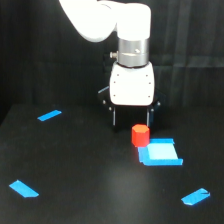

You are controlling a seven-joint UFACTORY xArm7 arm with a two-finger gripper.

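Note:
My gripper [133, 113] hangs from the white arm at the upper middle, its two dark fingers apart, with nothing seen between them. Just below and right of it, a red block [140, 135] stands on the dark table at the left edge of a square marked out in blue tape around a pale patch [162, 153].
Short blue tape strips lie on the table at the back left [49, 114], front left [24, 188] and front right [196, 196]. The table [100, 180] is otherwise clear.

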